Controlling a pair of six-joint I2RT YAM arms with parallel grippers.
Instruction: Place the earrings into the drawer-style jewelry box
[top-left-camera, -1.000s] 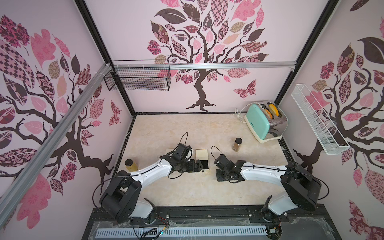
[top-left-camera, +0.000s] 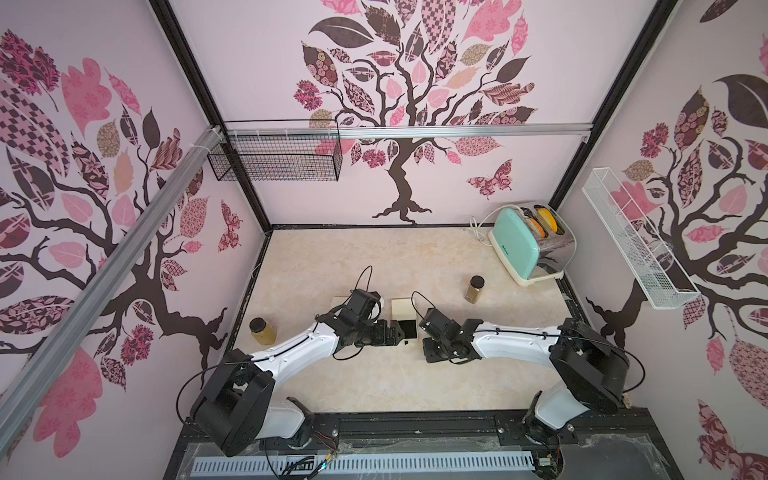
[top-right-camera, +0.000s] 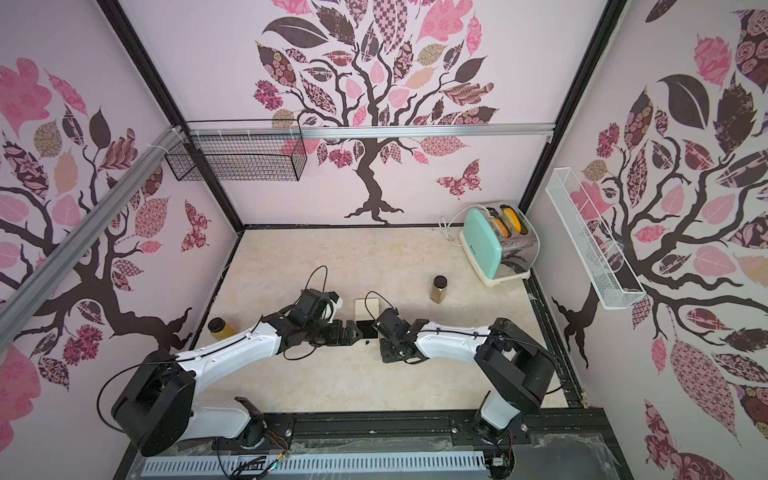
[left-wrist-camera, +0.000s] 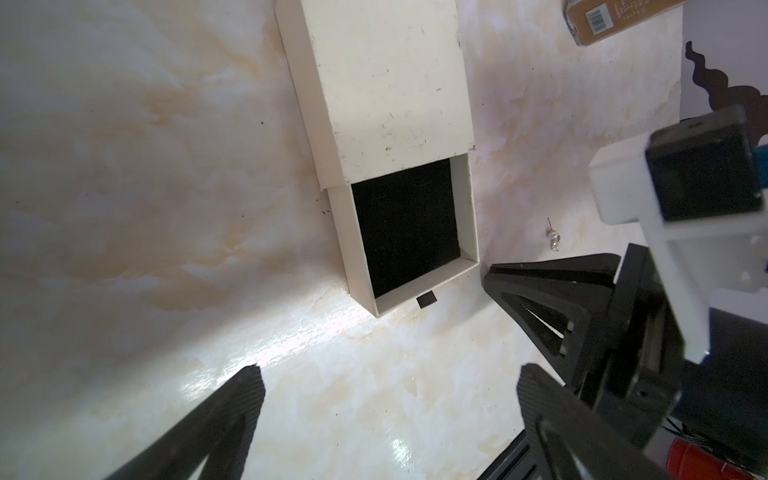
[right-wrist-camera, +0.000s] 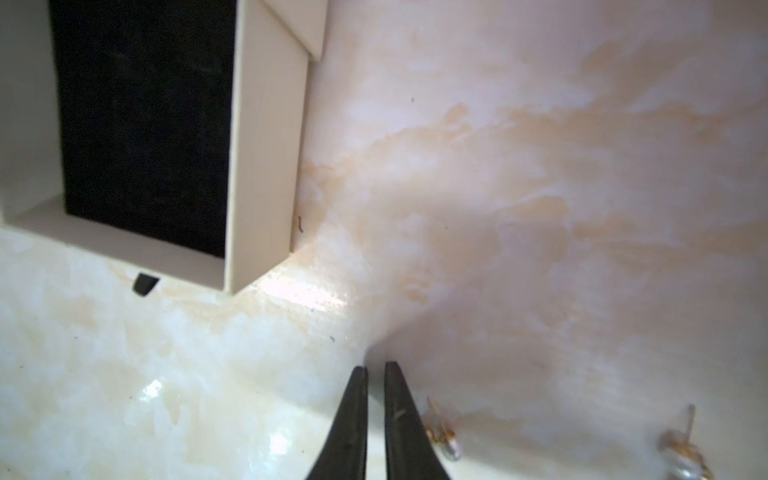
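Note:
A cream jewelry box (left-wrist-camera: 384, 80) lies with its black-lined drawer (left-wrist-camera: 406, 224) pulled out toward the front. Two small pearl earrings rest on the table to its right: one (right-wrist-camera: 442, 440) just beside my right gripper's fingertips, the other (right-wrist-camera: 684, 456) farther right. My right gripper is low over the table near the drawer's front corner, its fingertips a narrow gap apart with nothing seen between them. My left gripper hangs open, fingers wide apart and empty, above the table at the drawer's left front.
A brown-capped jar (top-left-camera: 475, 289) stands behind my right arm, a yellow jar (top-left-camera: 262, 332) at the left edge. A mint toaster (top-left-camera: 516, 248) occupies the back right. The back middle of the table is clear.
My right gripper has moved left toward the jewelry box. The left arm has shifted only slightly.

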